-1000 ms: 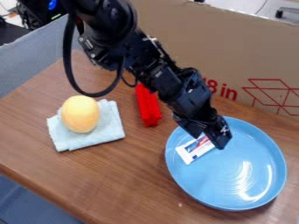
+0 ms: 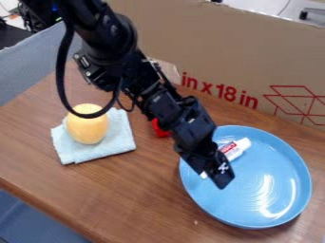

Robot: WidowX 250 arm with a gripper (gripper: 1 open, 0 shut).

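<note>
The black gripper (image 2: 214, 165) is at the left part of a blue plate (image 2: 264, 196), low over it. A small white tube or packet with blue and red markings (image 2: 234, 148) lies on the plate, partly hidden behind the gripper. Whether the fingers are open or shut on it cannot be made out. A red object (image 2: 160, 129) is mostly hidden behind the arm. A yellow round object (image 2: 86, 128) rests on a folded light-blue cloth (image 2: 95, 150) at the left.
A cardboard box wall (image 2: 254, 66) stands along the back. The wooden table (image 2: 127, 190) is clear at the front left. A grey edge (image 2: 32, 66) borders the table's left side.
The gripper has shifted left and a little down from the middle of the plate's upper part. The arm now covers more of the red object, and the white tube shows to the gripper's right.
</note>
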